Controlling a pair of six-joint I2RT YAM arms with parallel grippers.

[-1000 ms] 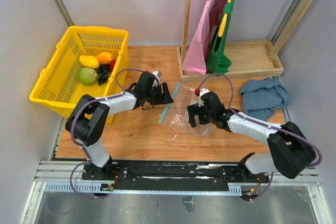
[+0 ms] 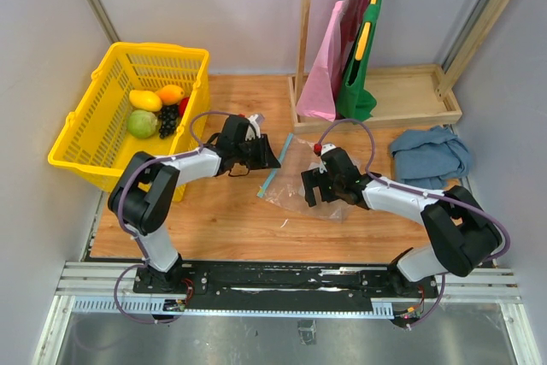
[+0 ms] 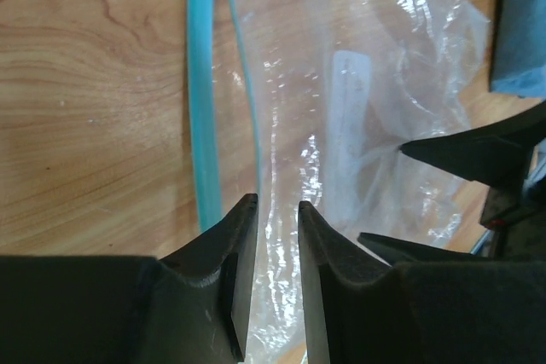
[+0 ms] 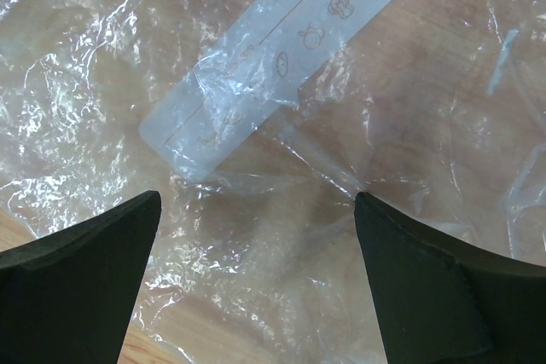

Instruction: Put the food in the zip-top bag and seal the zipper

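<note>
A clear zip top bag (image 2: pixel 298 204) lies flat on the wooden table, its blue zipper strip (image 3: pixel 203 117) along the left side. My left gripper is over that zipper edge, fingertips close together; the bag's thin edge runs behind them, and whether it is between them is unclear. My right gripper stands open over the bag's body, below the white printed label (image 4: pixel 269 57). The food sits in the yellow basket (image 2: pixel 77 138): a yellow fruit (image 2: pixel 144 99), orange fruit (image 2: pixel 170 93), green fruit (image 2: pixel 142 124), dark grapes (image 2: pixel 167 130) and a red fruit, partly hidden.
A folded blue cloth (image 2: pixel 430 160) lies at the right. Pink (image 2: pixel 323 83) and green (image 2: pixel 359 74) bags hang over a wooden tray (image 2: pixel 410 100) at the back. Bare table (image 2: pixel 231 237) is free in front and between the basket and hanging bags.
The left gripper's fingers have drawn closer together at the zipper edge. The right arm has shifted slightly over the bag since a second ago.
</note>
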